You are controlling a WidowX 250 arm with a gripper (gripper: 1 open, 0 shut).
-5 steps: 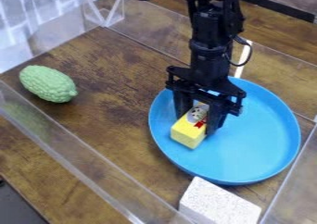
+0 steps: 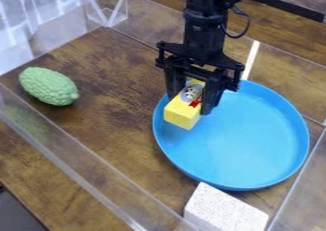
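My black gripper (image 2: 193,77) is shut on a yellow block (image 2: 181,114) with a printed top and red marking, held over the upper left part of a blue round plate (image 2: 235,149). The fingertips partly hide the block, and whether it touches the plate is hard to tell.
A green, bumpy corn-like toy (image 2: 49,87) lies at the left on the wooden table (image 2: 90,158). A white block (image 2: 226,211) sits below the plate. Clear plastic walls edge the workspace.
The gripper and yellow block have moved up in the view, toward the back left rim of the plate. The other objects have not moved.
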